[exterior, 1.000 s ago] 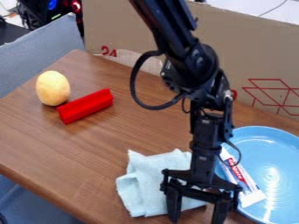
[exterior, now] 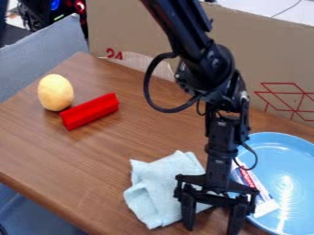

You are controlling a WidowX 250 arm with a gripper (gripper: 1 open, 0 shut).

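Note:
My black gripper [exterior: 212,217] is low at the front right of the wooden table, its fingers pointing down between a pale blue cloth [exterior: 156,191] and the left edge of a blue plate [exterior: 289,188]. The fingers stand apart, over the cloth's right part and the bare wood beside it; whether anything is between them is hard to see. A white tube with red print [exterior: 251,182] lies on the plate's left side, partly hidden by the gripper.
A yellow potato-like object [exterior: 55,92] and a red bar [exterior: 88,111] lie at the table's left. A cardboard board [exterior: 135,37] stands along the back. The middle-left of the table [exterior: 86,156] is clear.
Over the last second my gripper has shifted very slightly, and the cloth's folds have moved a little with it.

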